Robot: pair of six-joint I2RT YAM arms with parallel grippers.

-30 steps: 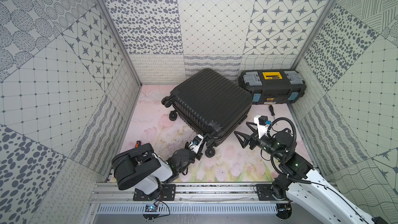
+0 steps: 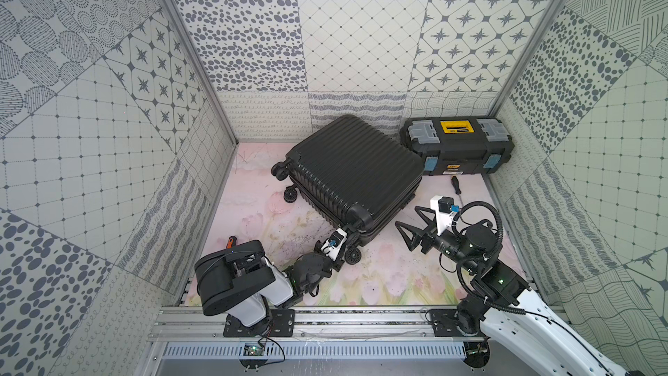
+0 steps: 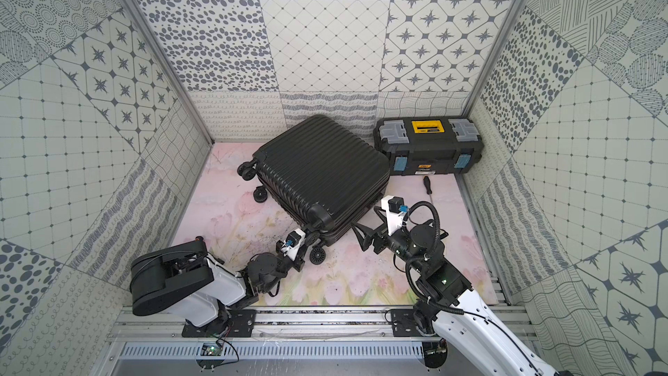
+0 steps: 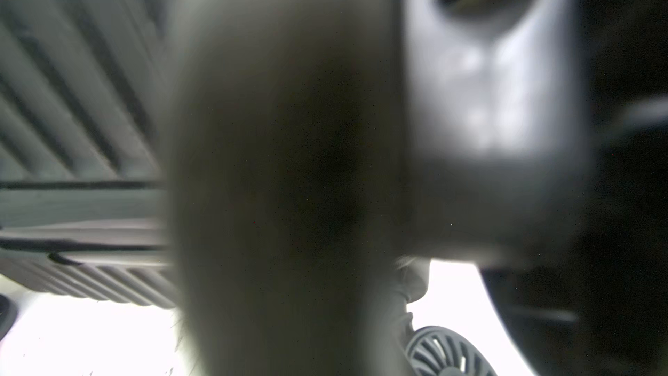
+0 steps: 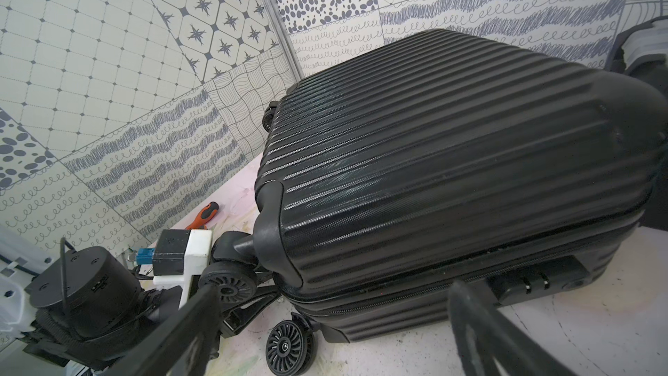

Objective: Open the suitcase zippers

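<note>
The black ribbed suitcase [image 2: 351, 167] lies flat, turned diagonally; a zipper line [image 5: 389, 300] runs along its side, beside a built-in lock [image 5: 529, 280]. My left gripper [image 2: 342, 240] is at the near wheel corner, just beside the wheels; its wrist view is mostly blurred and blocked by dark parts, so whether the gripper is open or shut is unclear. My right gripper [image 2: 412, 227] stands open, a little to the right of the suitcase, facing its zippered side, with nothing between its fingers.
A toolbox [image 2: 455, 149] stands at the back right, against the suitcase. A screwdriver [image 2: 455, 184] lies below it; an orange-handled tool [image 5: 203, 214] lies at the left. The floor at front centre and left is partly clear.
The left arm's bulky upper part has shifted slightly rightward and up in the top left view. The right arm has edged slightly rightward; the suitcase looks unmoved.
</note>
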